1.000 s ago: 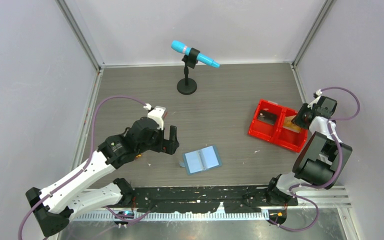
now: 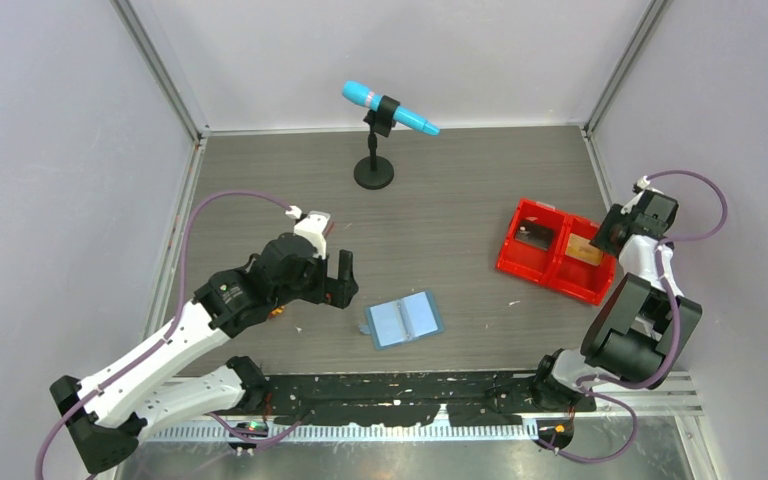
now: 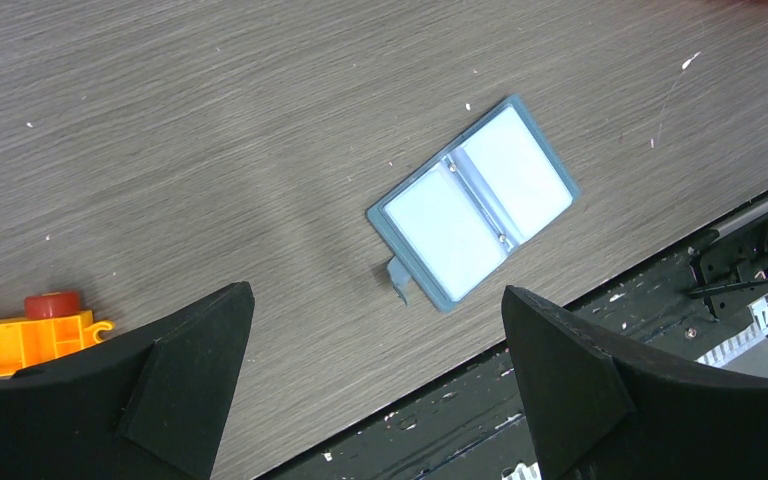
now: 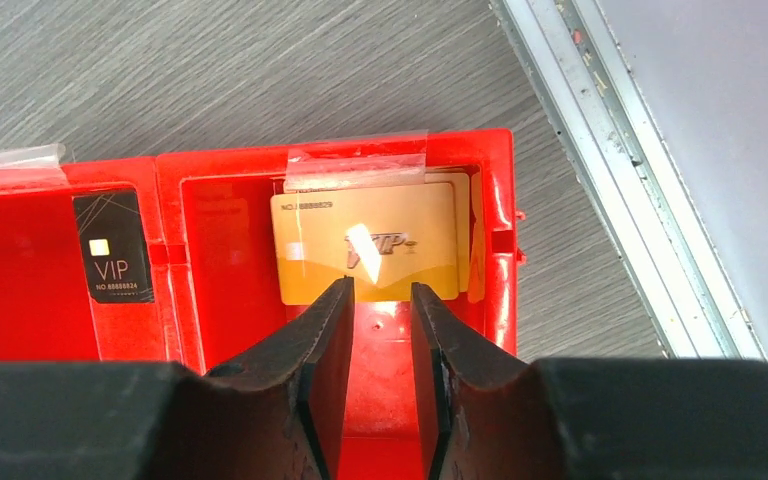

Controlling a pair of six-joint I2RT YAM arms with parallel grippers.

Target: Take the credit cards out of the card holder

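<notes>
The card holder (image 2: 417,312) lies spread open on the table, blue-edged with two pale panels and a small clasp tab at its left end. In the left wrist view the holder (image 3: 430,232) is beyond my left gripper, whose fingers stand wide apart and empty. Gold cards (image 4: 330,240) marked VIP lie in the right compartment of the red tray (image 4: 500,290); a black VIP card (image 4: 112,250) is in the left one. My right gripper is over the gold cards' near edge, partly open, with nothing visibly gripped.
A blue microphone (image 2: 410,118) rests on a black stand at the back. Yellow toy parts (image 3: 35,342) sit near the left arm. Clear tape (image 4: 355,168) covers part of the tray's far rim. The table's middle is free.
My right gripper has drawn back slightly to the right from above the tray, leaving more of the gold card uncovered. The left arm and card holder are unmoved.
</notes>
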